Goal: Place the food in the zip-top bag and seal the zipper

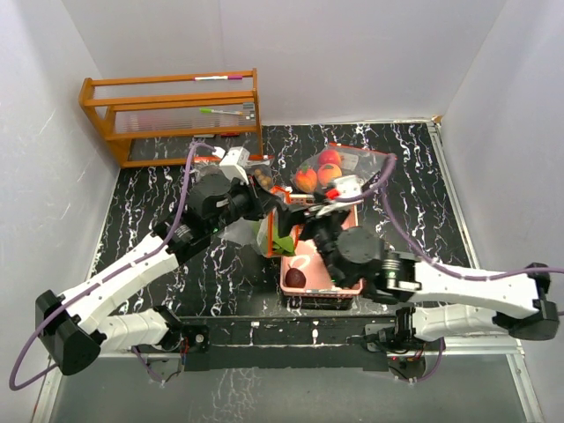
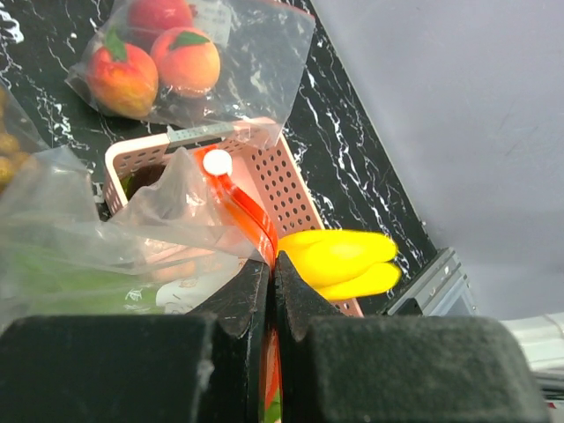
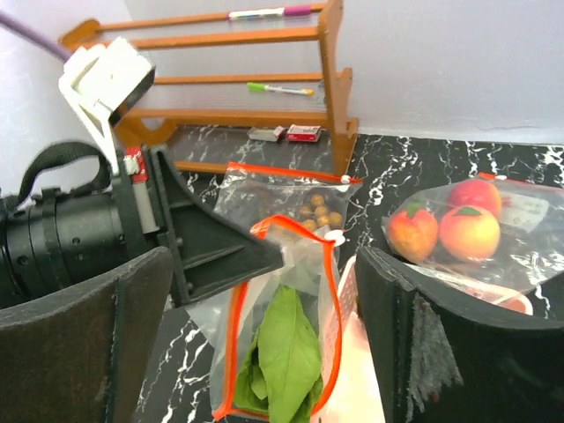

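My left gripper is shut on the orange zipper edge of the clear bag (image 2: 132,247), which holds green leaves (image 3: 286,352). My right gripper is just right of it, fingers apart, framing the bag's mouth in its wrist view. In the left wrist view, yellow food (image 2: 339,264), likely bananas, shows beside the bag over the basket; what bears it is hidden. The pink basket (image 1: 308,264) holds a dark round item (image 1: 294,278).
A bag of peaches (image 3: 467,233) lies at the back right, a bag of small brown items (image 3: 317,211) to its left. A wooden rack (image 1: 167,97) stands back left. The right counter is clear.
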